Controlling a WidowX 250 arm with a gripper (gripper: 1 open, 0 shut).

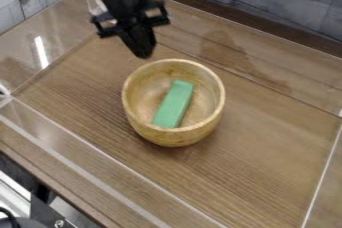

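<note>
A round beige bowl [210, 102] sits on the wooden table, with a green bar-shaped object [173, 103] lying inside it, angled from upper right to lower left. The black gripper [131, 53] is above and left of the bowl, apart from it, shut with nothing visible between its fingers.
The wooden tabletop [267, 172] is clear to the right, left and front of the bowl. A pale edge runs along the top and upper left of the view.
</note>
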